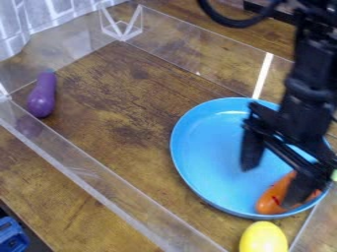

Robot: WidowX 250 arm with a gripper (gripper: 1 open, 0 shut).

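My black gripper (277, 156) is open and low over the right side of a blue plate (206, 162). An orange carrot (274, 199) lies on the plate beneath it, largely hidden by the gripper. Whether the fingers touch the carrot cannot be told.
A yellow egg-shaped object (263, 236) sits just below the plate. A purple eggplant-like object (41, 95) lies at the left. Clear plastic edges run along the left and back. The wooden surface left of the plate is clear.
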